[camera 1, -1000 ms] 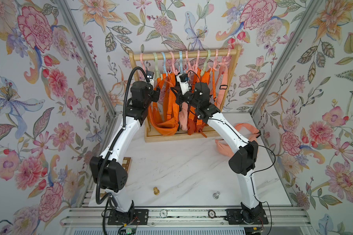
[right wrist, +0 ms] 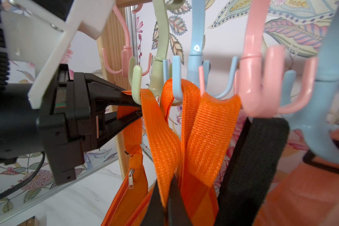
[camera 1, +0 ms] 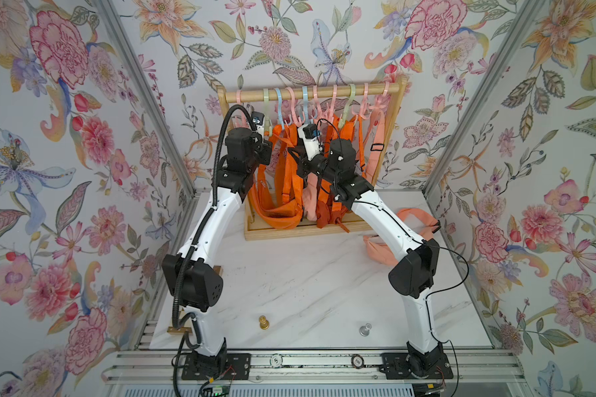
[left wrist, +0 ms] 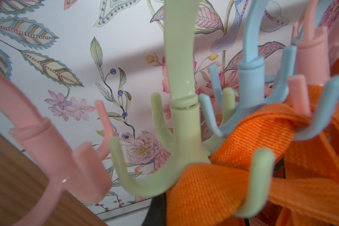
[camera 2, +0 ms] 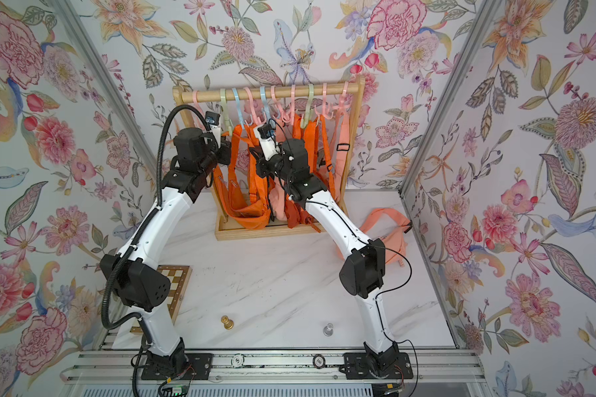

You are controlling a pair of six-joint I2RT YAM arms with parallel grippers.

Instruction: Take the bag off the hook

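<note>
An orange bag strap [right wrist: 154, 128] still loops over a prong of the green hook [right wrist: 160, 37]; another orange loop hangs on the blue hook [right wrist: 196, 26] beside it. In the right wrist view my left gripper is shut against the strap just left of the green prong. Whether the strap lies between its fingers cannot be told. My right gripper is shut on the orange strap, which narrows into its fingertips below the hooks. The orange bag [right wrist: 135, 173] with a zip hangs beneath. In the left wrist view the strap [left wrist: 211, 192] covers most of my left fingers.
More bags hang close by on the wooden rack [camera 1: 318, 92], under pink hooks [right wrist: 255, 67] and a second blue hook [right wrist: 327, 75]. A salmon bag [camera 1: 414, 218] lies on the table at right. The table's middle is bare; a brass piece [camera 1: 263, 322] stands in front.
My left arm has moved up and right, its gripper further in at the green hook. That hook has shifted slightly right on the bar. The right arm has hardly moved.
</note>
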